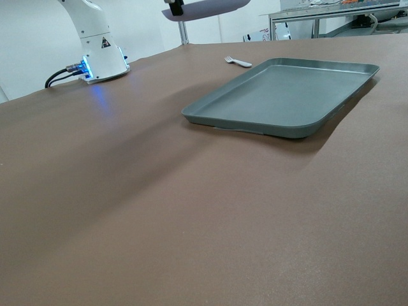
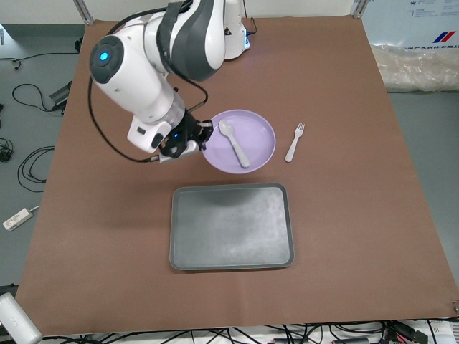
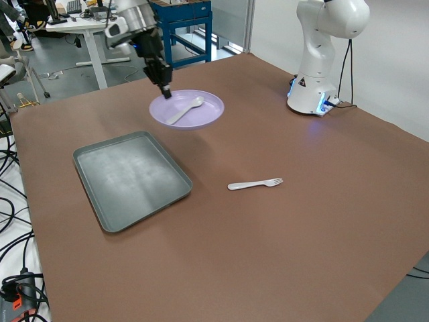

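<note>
My gripper [image 3: 163, 88] is at the near rim of a purple plate [image 2: 255, 147], which is held up in the air above the table, as the top view shows. In that view the black gripper tip [image 1: 175, 7] is shut on the plate's rim. A white spoon [image 3: 184, 110] lies on the plate. A white fork [image 2: 295, 142] lies on the table to the right of the plate in the left view. A grey rectangular tray [image 2: 231, 228] lies empty on the table, toward the front edge.
The brown table [image 2: 366, 215] is clear around the tray and fork. Cables, a power strip [image 2: 19, 218] and packaging [image 2: 416, 68] lie off the table's edges. The robot's base [image 3: 310, 97] stands at the back.
</note>
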